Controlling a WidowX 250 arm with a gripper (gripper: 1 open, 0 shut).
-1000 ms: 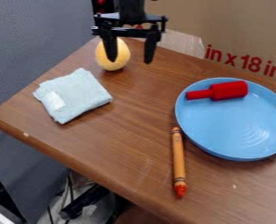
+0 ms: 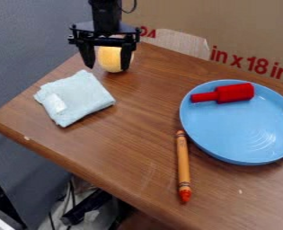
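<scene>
My black gripper [image 2: 106, 56] is at the top of the view, its fingers in front of a yellow rounded object [image 2: 111, 60] at the back left of the wooden table. A folded pale blue cloth [image 2: 74, 97] lies at the left. A red cylindrical object [image 2: 223, 93] rests on a blue plate [image 2: 240, 130] at the right. An orange crayon [image 2: 183, 166] with a red tip lies below the plate's left side.
The wooden table [image 2: 119, 153] is clear in its middle and front left. A cardboard panel [image 2: 240, 27] with printed size text stands behind it. The table's left edge drops to a grey surface.
My gripper has moved left and down, across in front of the yellow object. The other objects look unmoved.
</scene>
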